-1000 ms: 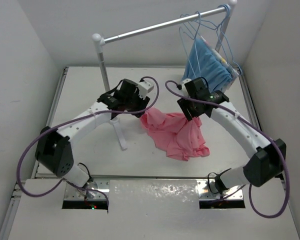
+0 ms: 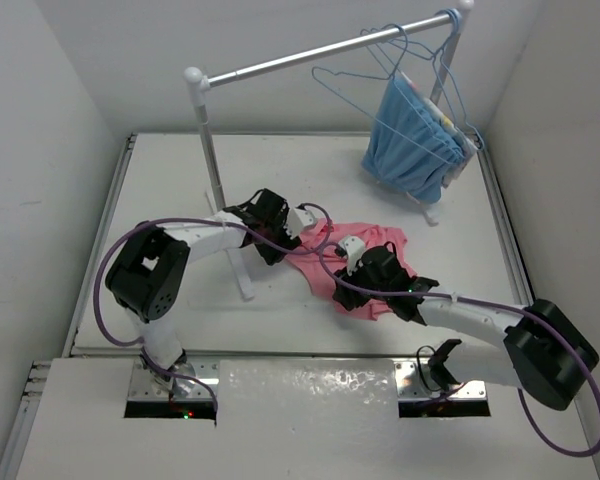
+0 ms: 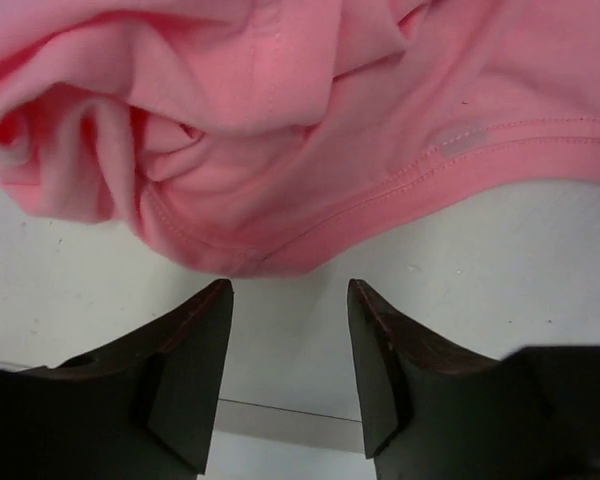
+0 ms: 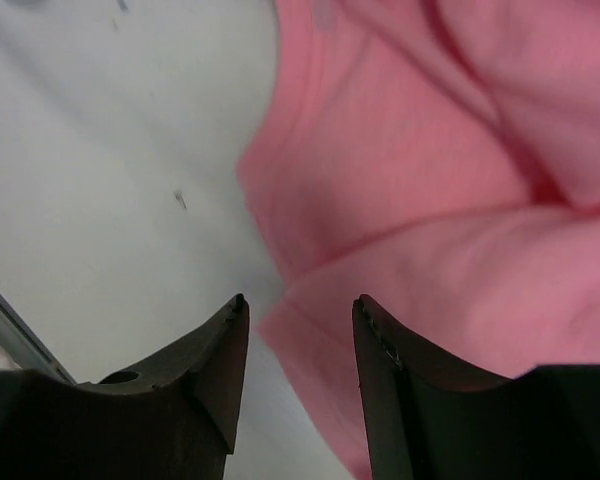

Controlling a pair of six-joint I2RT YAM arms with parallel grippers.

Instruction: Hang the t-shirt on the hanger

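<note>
The pink t-shirt lies crumpled on the white table, partly hidden under both arms in the top view. My left gripper stands open over the shirt's hem, its fingers pointing at the edge of the cloth with nothing between them. My right gripper is also open, low over a folded corner of the pink cloth near the shirt's front. Several blue wire hangers hang from the rail of the rack above.
A blue garment hangs at the rack's right end. The rack's left foot stands left of the shirt. The table is bare at the far left and front centre.
My right gripper has come down and toward the front onto the shirt. My left gripper has shifted slightly toward the front. The shirt remains on the table.
</note>
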